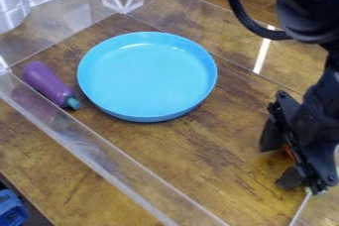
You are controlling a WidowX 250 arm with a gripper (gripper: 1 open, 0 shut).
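Observation:
The black gripper point(294, 151) is low over the wooden table at the right edge of the camera view. Something orange shows faintly between or behind its fingers, mostly hidden, so I cannot tell what it is or whether it is held. A light blue plate point(146, 71) lies at the centre-left, and a purple eggplant-like object point(48, 83) with a teal tip lies to its left.
Clear plastic walls run along the back and left of the table. A blue object point(8, 208) sits at the lower left corner. The wood point(172, 161) below the plate is clear.

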